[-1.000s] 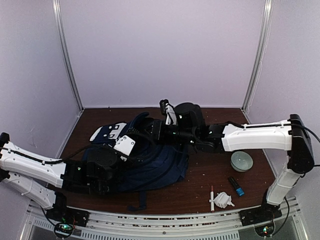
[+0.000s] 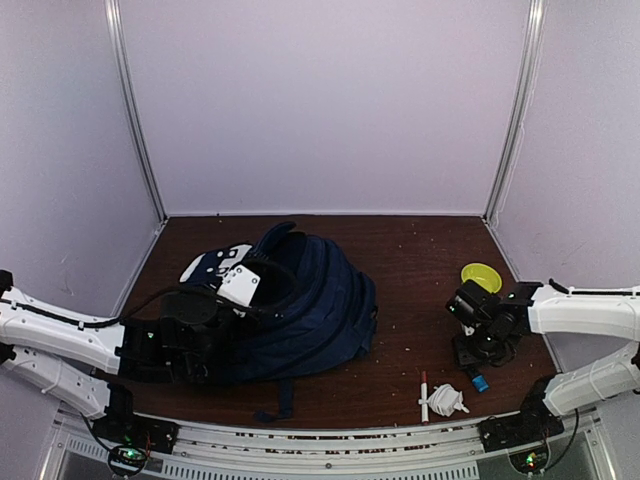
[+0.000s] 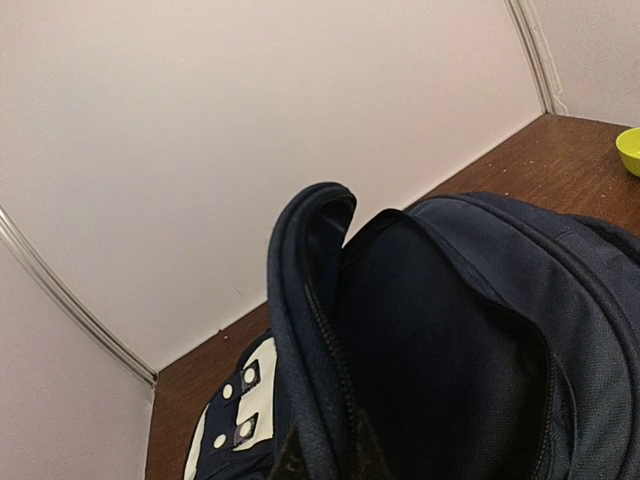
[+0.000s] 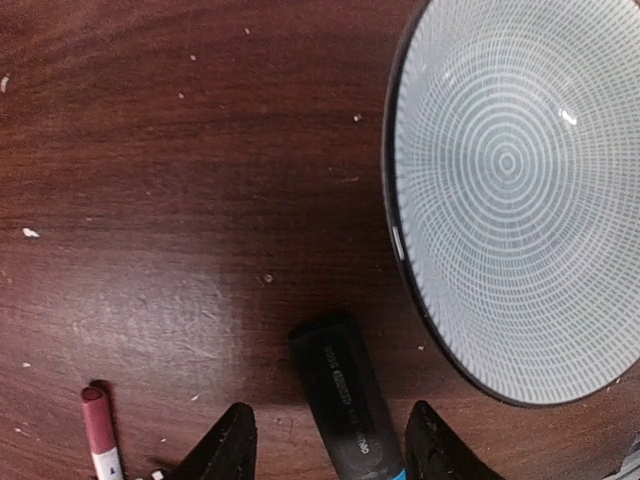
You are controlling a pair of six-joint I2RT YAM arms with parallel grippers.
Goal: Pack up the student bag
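Note:
The dark blue backpack (image 2: 325,300) lies on the left of the table, its mouth open. My left gripper is shut on the backpack's raised flap edge (image 3: 302,330). On the right, my right gripper stands open above a black stick with a blue end (image 4: 345,395); the stick lies between its fingers in the right wrist view, though contact does not show. Beside it sits a grey ribbed bowl (image 4: 510,200), hidden by the arm in the top view. A red-and-white marker (image 2: 424,400) and a bundled white cord (image 2: 447,400) lie near the front edge.
A yellow bowl (image 2: 481,277) stands farther back on the right. A dark blue piece with white patches (image 2: 215,264) lies at the backpack's left end. The table (image 2: 420,240) is bare between backpack and bowls.
My right arm has come away from the backpack to the right and toward the front, over the black stick. This uncovers the yellow bowl and covers the grey one. The left arm has barely shifted.

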